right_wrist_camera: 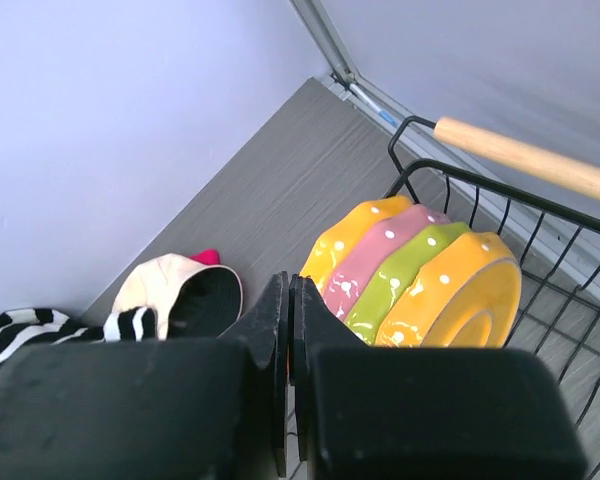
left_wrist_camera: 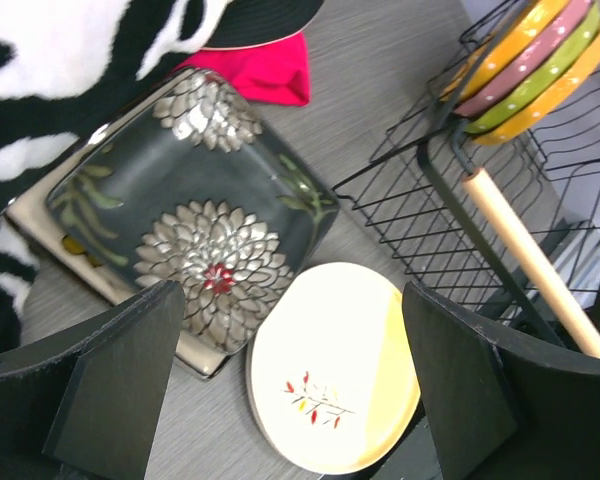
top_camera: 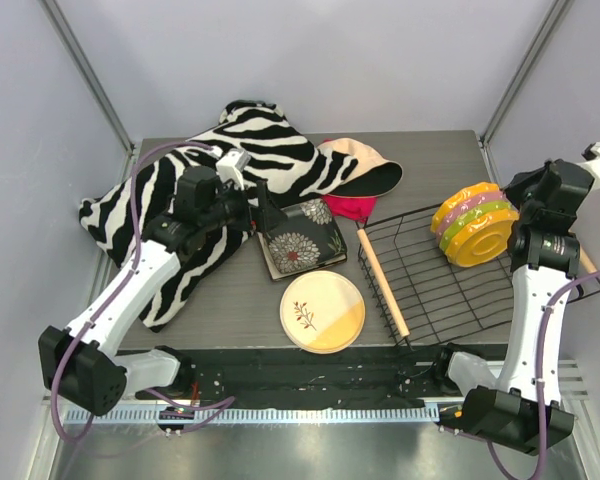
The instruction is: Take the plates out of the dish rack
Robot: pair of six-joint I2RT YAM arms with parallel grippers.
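The black wire dish rack (top_camera: 430,300) holds several coloured plates at its back right: yellow (right_wrist_camera: 349,230), pink (right_wrist_camera: 380,240), green (right_wrist_camera: 400,280) and a front yellow one (top_camera: 480,240). My right gripper is shut, nothing seen between its fingers, raised over the plates' right side. My left gripper (top_camera: 260,210) is open and empty above the dark flowered square plates (left_wrist_camera: 230,190), left of the rack. A round cream plate (top_camera: 322,310) lies on the table in front of them.
A zebra-striped cloth (top_camera: 210,140) covers the back left, beside a cap (top_camera: 360,165) and red cloth (top_camera: 350,208). Bare table (top_camera: 210,310) shows at the front left and behind the rack.
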